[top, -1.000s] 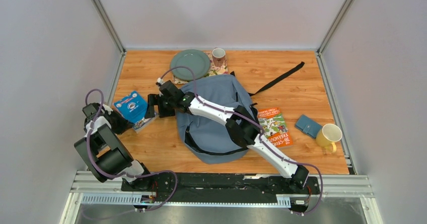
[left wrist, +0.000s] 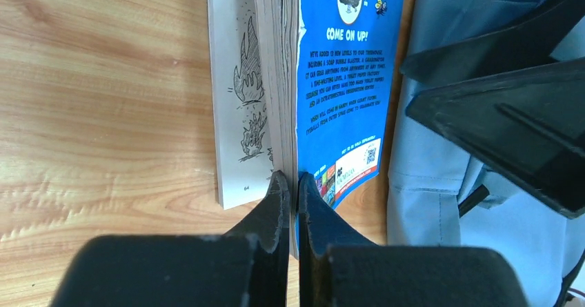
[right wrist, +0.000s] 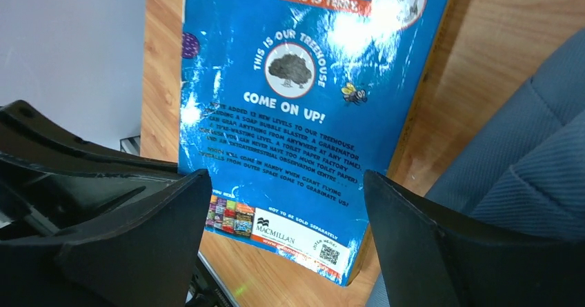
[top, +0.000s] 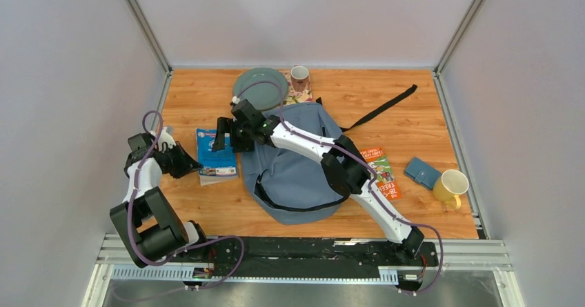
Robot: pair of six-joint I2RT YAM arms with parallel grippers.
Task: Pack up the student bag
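The blue book (top: 216, 148) lies at the left of the table, back cover up, with an inner page (left wrist: 243, 114) showing beneath its page edge. My left gripper is shut at the book's lower page edge, and a thin pale strip of the book shows between its fingers. My right gripper stands open above the blue cover, its fingers apart with the book seen between them; contact cannot be told. Right of the book lies the grey-blue bag (top: 293, 172), partly under the right arm.
A second book (top: 381, 172) lies right of the bag, beside a blue wallet (top: 422, 172) and a yellow mug (top: 451, 186). At the back are a grey plate (top: 261, 90) and a white cup (top: 299, 78). The bag's black strap (top: 379, 110) stretches back right.
The blue book has moved right, towards the bag, and turned straighter, with my left gripper moving along at its edge. My right gripper has shifted right too.
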